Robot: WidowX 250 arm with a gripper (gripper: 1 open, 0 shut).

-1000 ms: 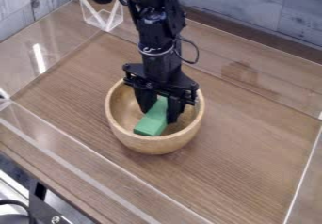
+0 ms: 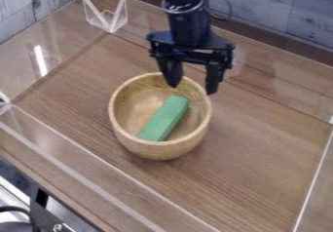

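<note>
A round wooden bowl (image 2: pixel 132 129) sits in the middle of the table, with a long green block (image 2: pixel 164 119) lying diagonally inside it. My dark gripper (image 2: pixel 190 76) hangs above the back of the bowl, clear of the block, its two fingers spread open with nothing seen between them.
The wooden table (image 2: pixel 260 168) has bare room to the right, left and front of the bowl. A small clear plastic object (image 2: pixel 108 14) stands at the back left. A light wall edges the back, and a black cable lies at the front left corner.
My gripper has risen up and back out of the bowl, its fingers moving away from the green block, which is now in plain view in the bowl.
</note>
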